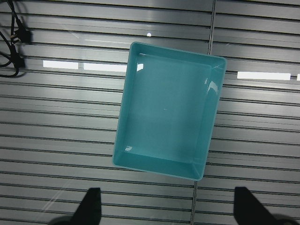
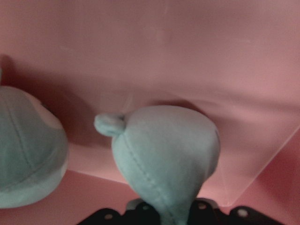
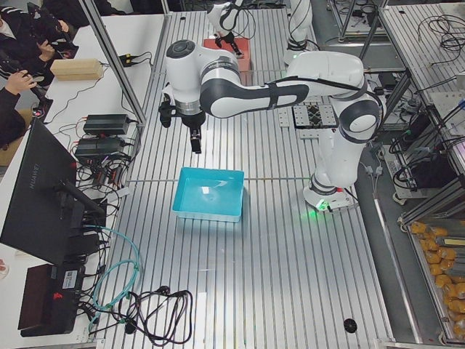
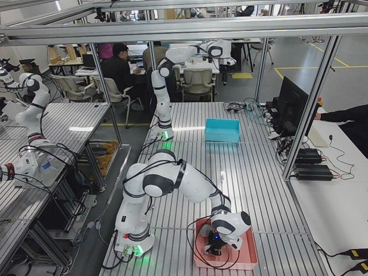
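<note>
An empty blue tray (image 1: 166, 110) lies on the slatted metal table, beneath my left gripper, whose fingers stand wide apart with nothing between them. In the camera right view my right gripper (image 4: 214, 244) is down inside the pink bin (image 4: 244, 261). In the right wrist view its fingers straddle the narrow end of a pale blue plush toy (image 2: 161, 154), which appears pinched between them. A second plush toy (image 2: 26, 150) lies to the left in that bin.
A monitor (image 3: 40, 196), power units and loose cables (image 3: 152, 313) line one side of the table. The table (image 4: 204, 167) between the blue tray and the pink bin is clear. An aluminium post (image 4: 310, 109) stands at the table's side.
</note>
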